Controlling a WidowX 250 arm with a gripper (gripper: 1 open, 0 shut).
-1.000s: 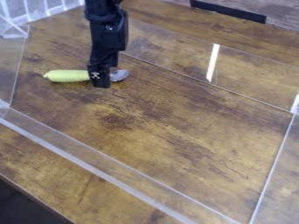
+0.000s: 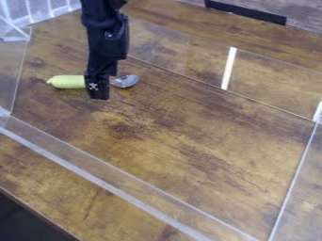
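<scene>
The black gripper (image 2: 104,83) hangs over the left back of the wooden surface, its fingers pointing down in front of a pale green elongated object (image 2: 66,82), which lies on its side. A small silvery piece (image 2: 124,81) shows just right of the fingers. The right end of the green object is hidden behind the gripper. I cannot tell whether anything is between the fingers.
Clear low panels (image 2: 229,66) border the wooden work area (image 2: 189,141); a white rack (image 2: 13,24) stands at the back left. The middle and right of the area are bare.
The gripper has shifted slightly to the left over the last second, uncovering less of the green object's left part. The objects appear to lie in the same place.
</scene>
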